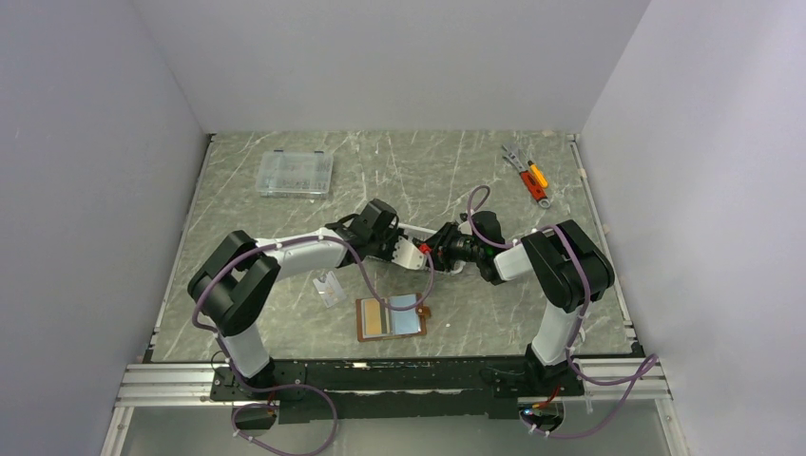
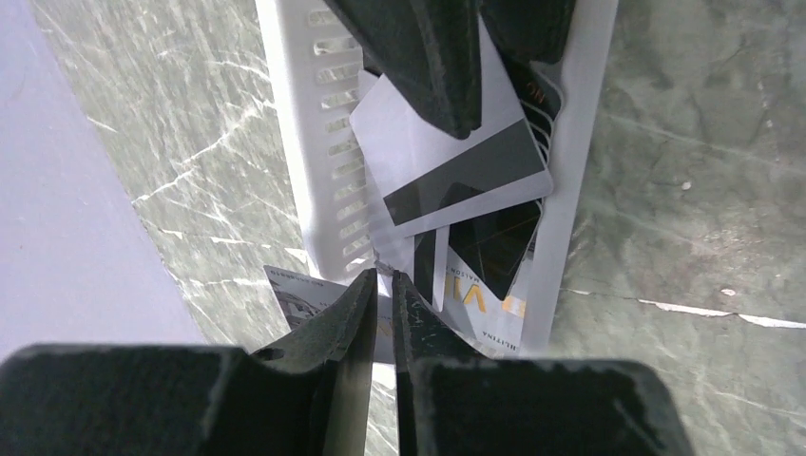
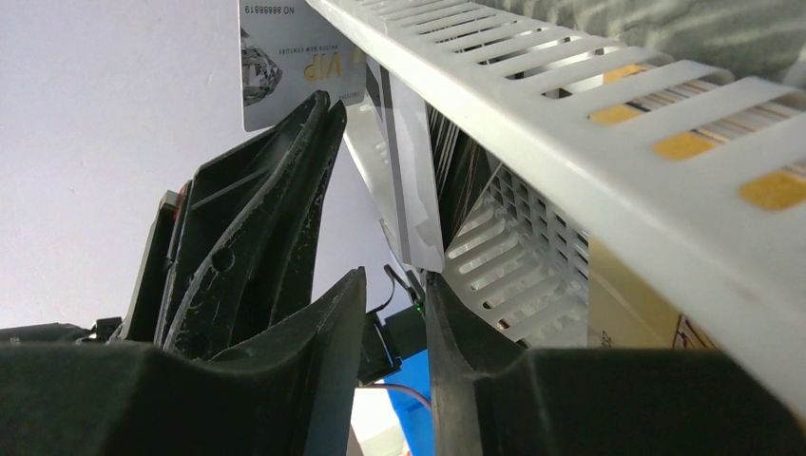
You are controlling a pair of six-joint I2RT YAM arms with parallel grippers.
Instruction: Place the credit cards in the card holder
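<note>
Both grippers work at the white plastic basket (image 2: 295,123) of cards at the table's middle. My left gripper has its fingertips close together by loose grey cards at the basket's end; whether anything is between them is unclear. My right gripper has fingertips somewhat apart below an upright white card (image 3: 418,190); its grip is unclear. A VIP card (image 3: 295,57) shows beyond. In the top view a wooden-edged holder (image 1: 361,328) with tan and light blue compartments lies near the front edge; its contents are hard to tell.
A clear organiser box (image 1: 295,174) sits at the back left. Pliers (image 1: 530,185) and a yellow-handled tool (image 1: 538,176) lie at the back right. A small pale item (image 1: 329,289) lies left of the wooden holder. The back middle is clear.
</note>
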